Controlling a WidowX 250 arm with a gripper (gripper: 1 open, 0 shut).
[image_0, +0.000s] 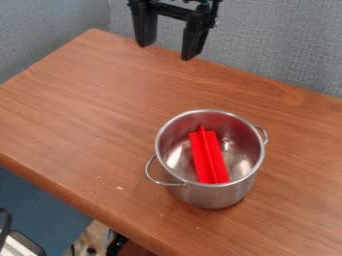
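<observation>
A steel pot (185, 195) with two loop handles stands on the wooden table toward the front right. Inside it lie red bar-shaped items (210, 157), side by side along the pot's floor. My black gripper (166, 46) hangs at the top of the view, above the back part of the table and well away from the pot. It is open, its two fingers wide apart with nothing between them.
The table (80, 100) is bare on its left and back. Grey padded walls (281, 50) border it behind and at the left. Past the front left edge are a blue surface (40, 200) and some cables.
</observation>
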